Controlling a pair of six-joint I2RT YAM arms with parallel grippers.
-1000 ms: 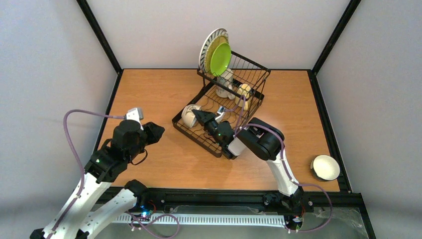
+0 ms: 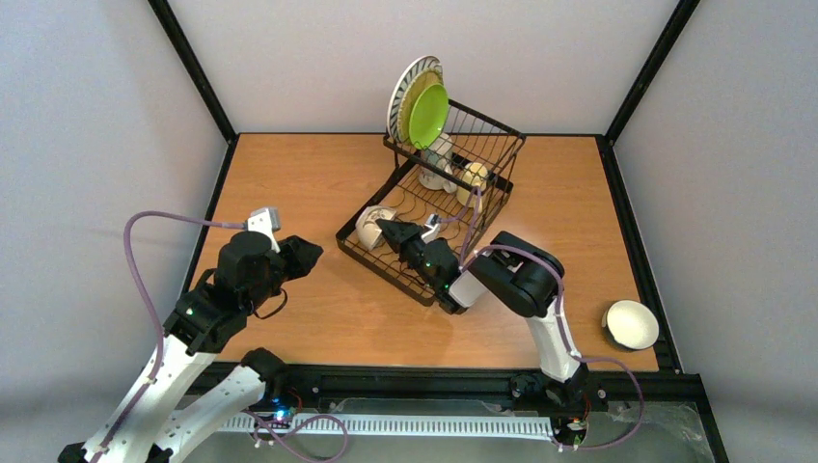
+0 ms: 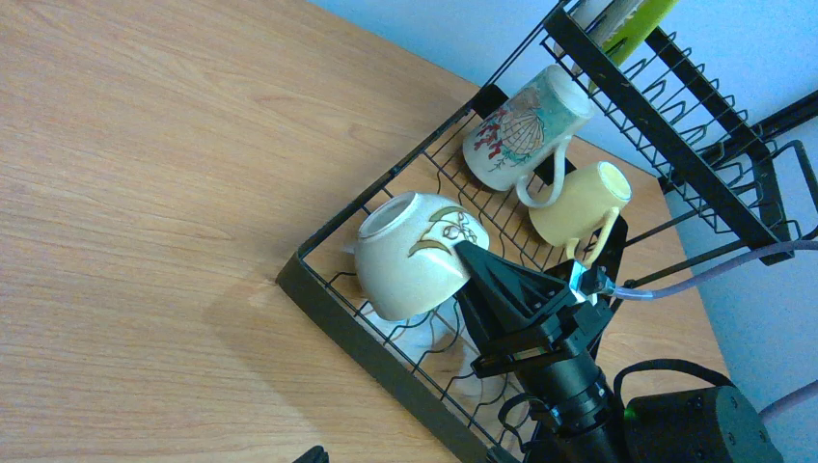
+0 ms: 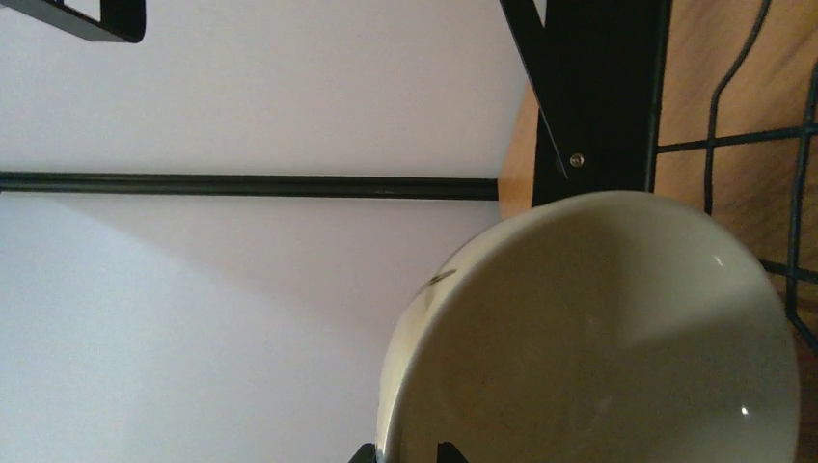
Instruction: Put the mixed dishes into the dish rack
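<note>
A white bowl with a leaf pattern [image 3: 410,253] rests tilted on its side in the front left of the rack's lower tier [image 3: 362,352]. My right gripper is at this bowl's rim, its fingertips on either side of the wall. There is a gap between the inner fingertip and the bowl's wall, so the fingers stand apart. A second white bowl [image 2: 633,325] sits on the table at the far right. Left of the rack, my left gripper [image 2: 314,257] hangs open and empty over the table; just one dark tip shows in its wrist view.
Behind the bowl, a shell-patterned mug [image 3: 526,130] and a yellow mug [image 3: 579,204] are upside down in the lower tier. Plates, with a green one [image 2: 429,117] in front, stand in the upper tier [image 2: 482,121]. The table left of the rack is clear.
The right arm has shifted slightly to the right and toward the front, and the bowl at its fingertips has moved slightly with it. The left arm is almost still.
</note>
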